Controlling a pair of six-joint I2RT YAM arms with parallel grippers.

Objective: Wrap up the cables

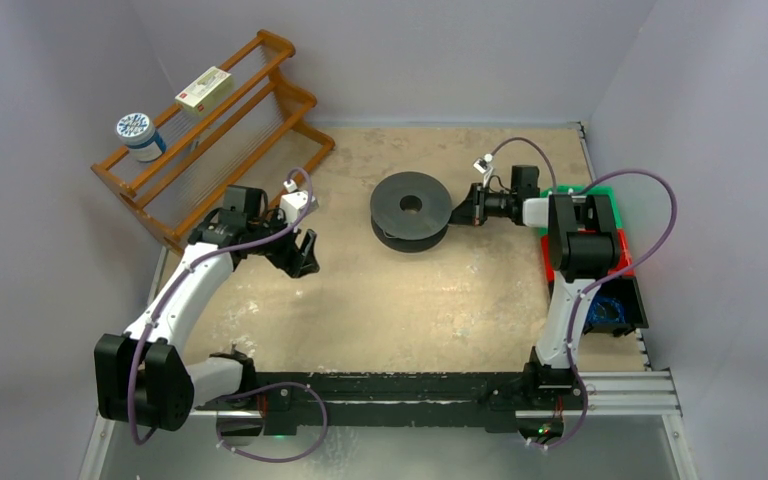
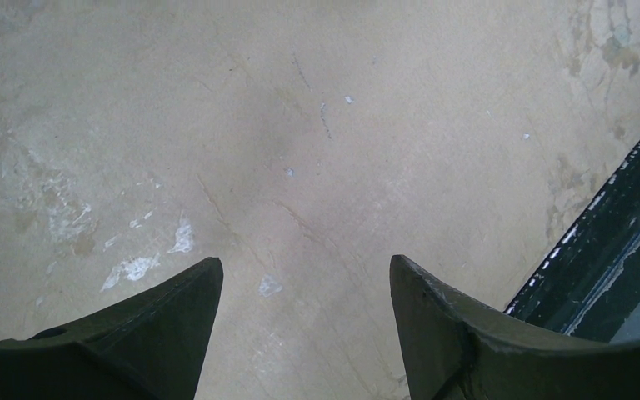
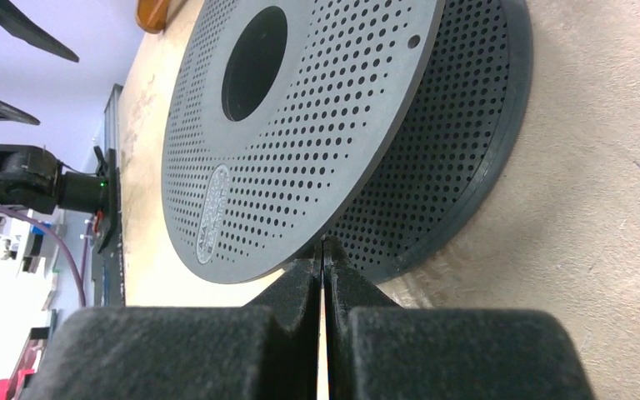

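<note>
A dark grey spool (image 1: 388, 208) with a round hole at its centre stands on the table, one flange above the other. In the right wrist view its perforated upper flange (image 3: 325, 108) fills the middle, and the lower flange (image 3: 446, 167) shows behind the gap. My right gripper is shut, its tips at the flange's edge; nothing shows between them, and I cannot tell whether they touch it. The left gripper hangs over bare table, open and empty. Blue cable (image 1: 607, 310) lies in a black bin (image 1: 636, 308) at the right.
A wooden rack (image 1: 295, 90) holding a white tub (image 1: 136, 134) and a box (image 1: 203, 91) stands at the back left. Green bin (image 1: 615, 205) and red bin (image 1: 548, 262) sit beside the right arm. The table's front middle is clear.
</note>
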